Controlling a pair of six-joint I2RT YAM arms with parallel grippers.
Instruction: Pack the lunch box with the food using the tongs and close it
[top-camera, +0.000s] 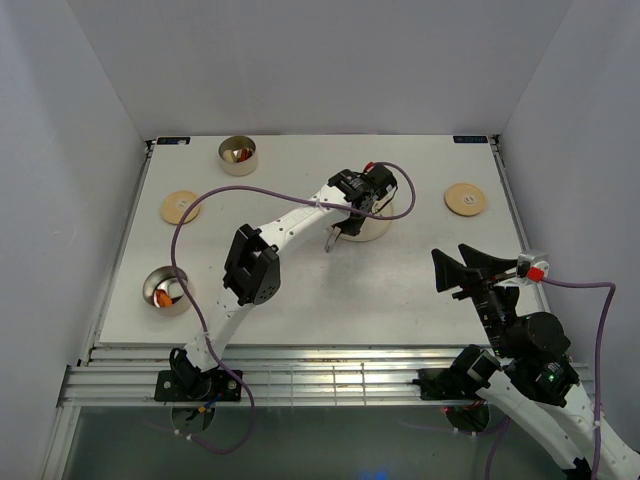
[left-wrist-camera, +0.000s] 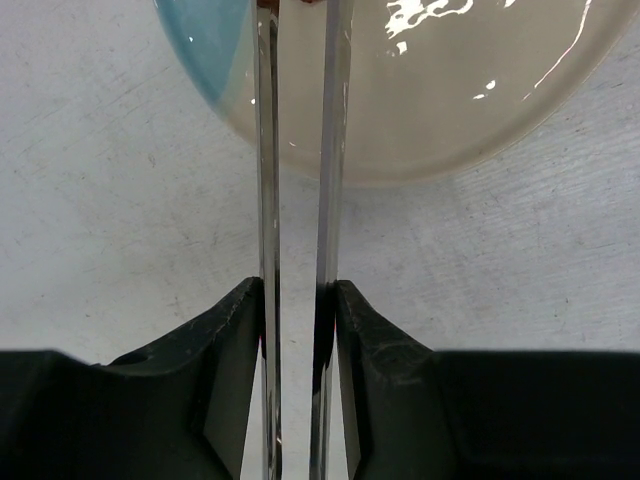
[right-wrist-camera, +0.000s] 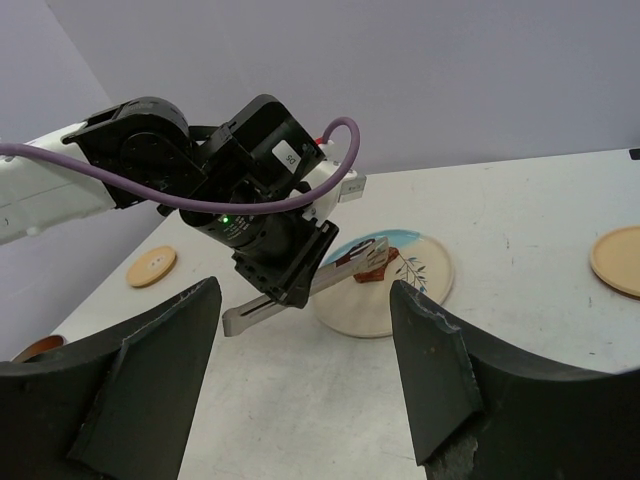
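My left gripper is shut on a pair of metal tongs (left-wrist-camera: 334, 150), their two arms running parallel between the black fingers. In the right wrist view the tongs' front end lies over a round cream plate (right-wrist-camera: 432, 292) with a blue edge. A reddish-brown piece of food (right-wrist-camera: 372, 274) lies on that plate at the tongs' tips; whether the tips pinch it, I cannot tell. In the left wrist view only a sliver of it shows at the top. Off the table's front right, my right gripper (top-camera: 450, 257) stands open and empty.
A bowl with food (top-camera: 238, 166) stands at the back left, and a metal pot with an orange piece (top-camera: 164, 298) at the front left. Flat round wooden discs lie left (top-camera: 180, 207) and right (top-camera: 465, 199). The front right of the table is clear.
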